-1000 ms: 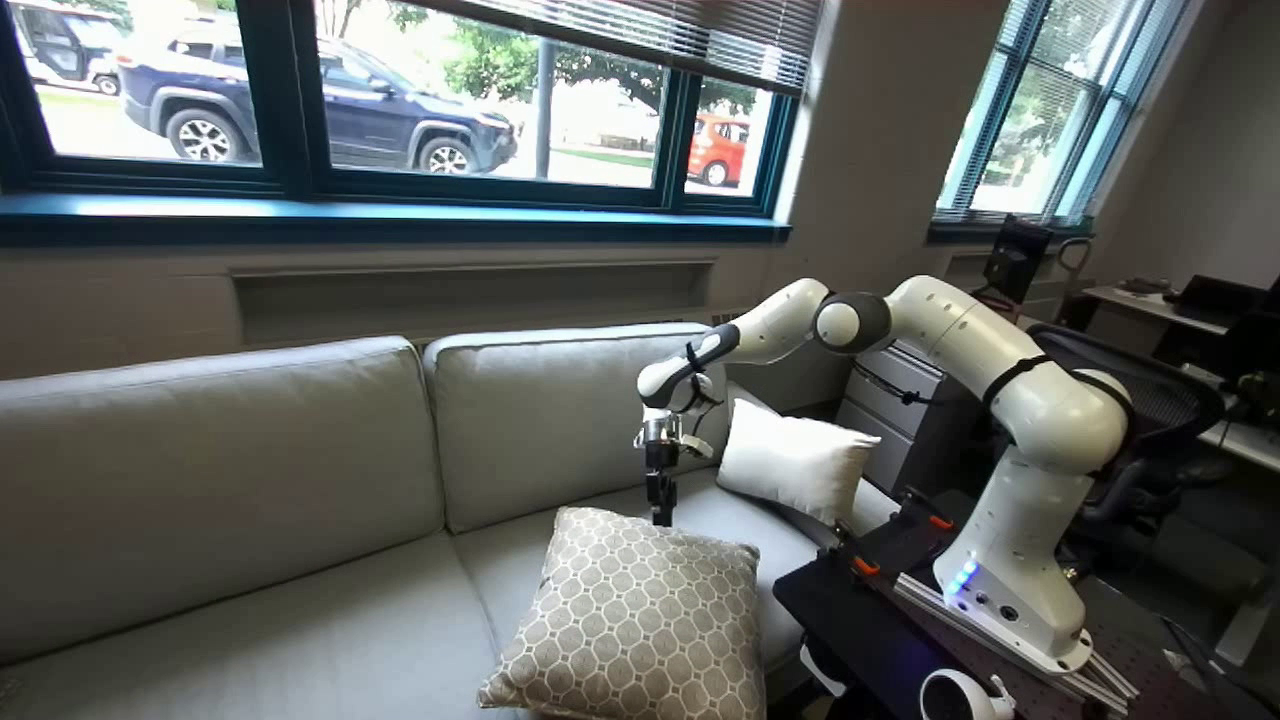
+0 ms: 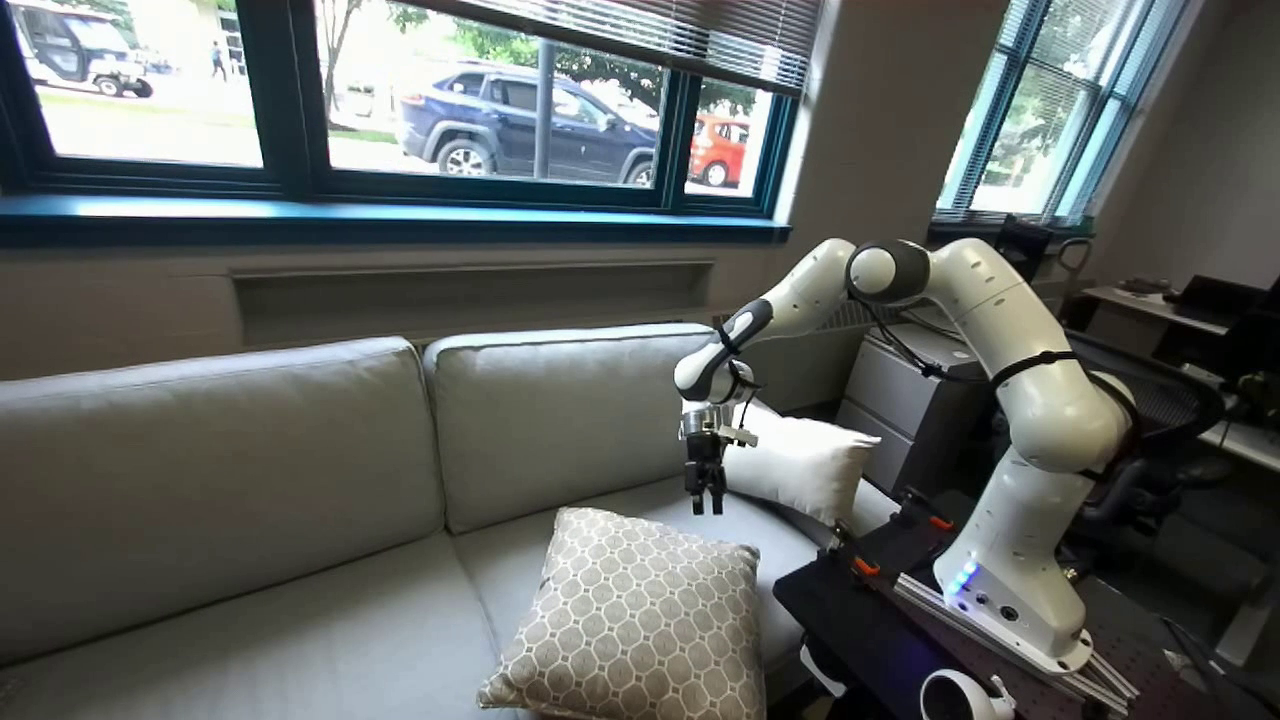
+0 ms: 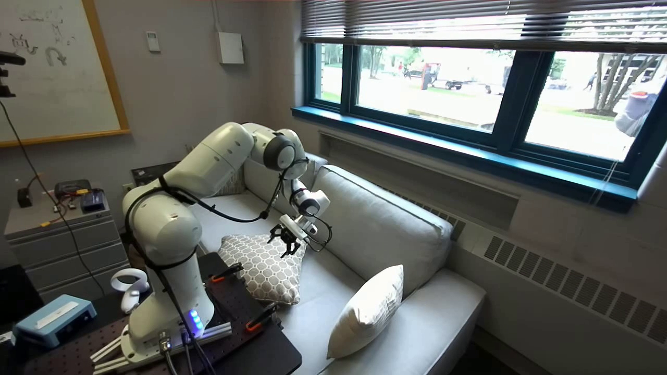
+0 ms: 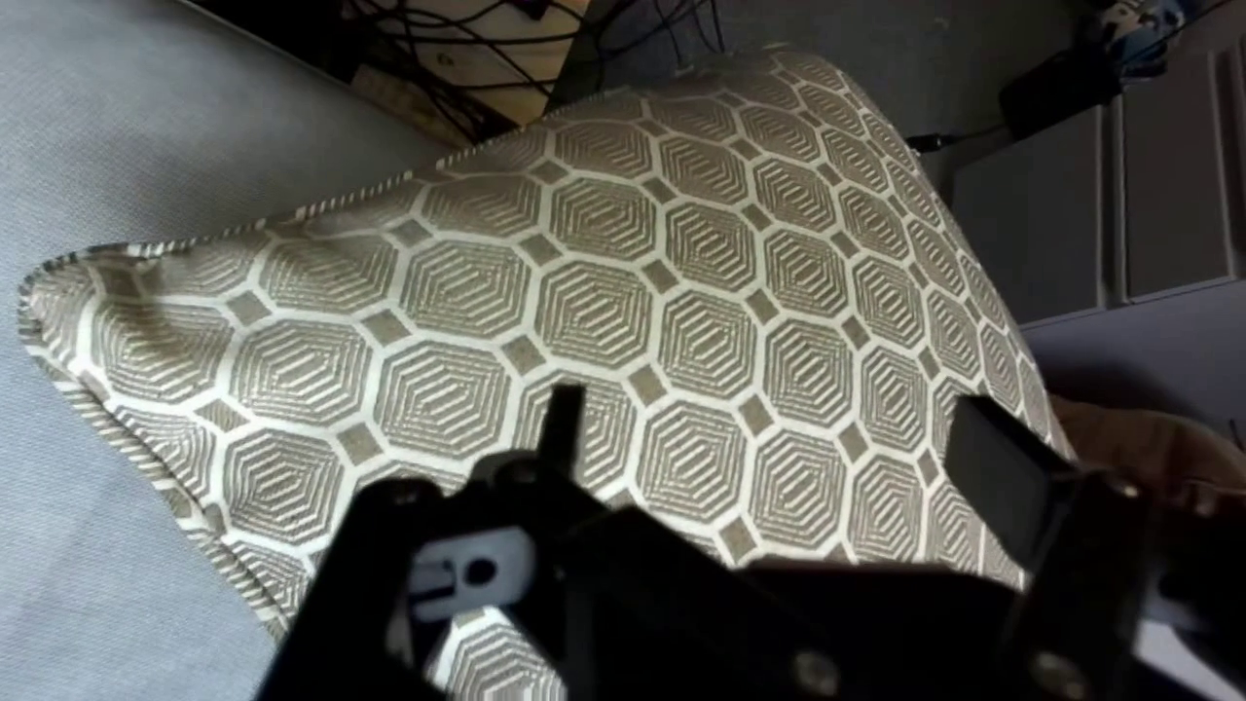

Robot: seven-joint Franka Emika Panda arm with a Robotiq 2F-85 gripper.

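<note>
A patterned beige pillow [image 2: 642,612] lies on the front of the sofa seat, in the wrist view filling most of the picture. My gripper [image 2: 705,504] hangs above the seat behind that pillow, pointing down, apart from it. Its fingers stand spread, and nothing shows between them. Seen from the wrist, the gripper has the patterned pillow [image 4: 607,280] beyond its fingertips. A white pillow [image 2: 798,462] leans in the sofa's right corner, just beyond the gripper; in exterior view 2 the white pillow [image 3: 369,312] stands near the sofa arm.
The light grey sofa [image 2: 216,624] has free seat room on the left in exterior view 1. Beside it, the black table [image 2: 840,600] carries the arm's base and orange-tipped clamps [image 2: 864,564]. Sofa back cushions [image 2: 564,420] rise behind the gripper.
My gripper has moved up and to the right in exterior view 1, away from the patterned pillow's top edge, and its fingers now show apart. Both pillows lie as before.
</note>
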